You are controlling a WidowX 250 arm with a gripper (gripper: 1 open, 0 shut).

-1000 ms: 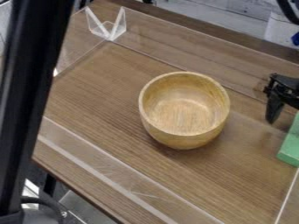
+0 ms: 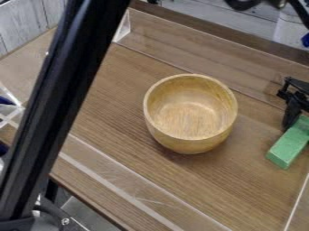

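Observation:
My black gripper (image 2: pixel 294 103) is at the right edge, over the upper end of a green block (image 2: pixel 287 146) that lies on the wooden table (image 2: pixel 133 189). Whether its fingers are open or closed on the block is unclear. A round wooden bowl (image 2: pixel 190 114) stands in the middle, left of the gripper and block, apart from both.
A large black post (image 2: pixel 60 113) runs diagonally down the left side, with clear plastic pieces near it. A white object (image 2: pixel 294 27) is at the top right. The table is clear behind and in front of the bowl.
The green block has shifted left from the right edge, and my gripper has moved slightly right. The black post has shifted further across the left side.

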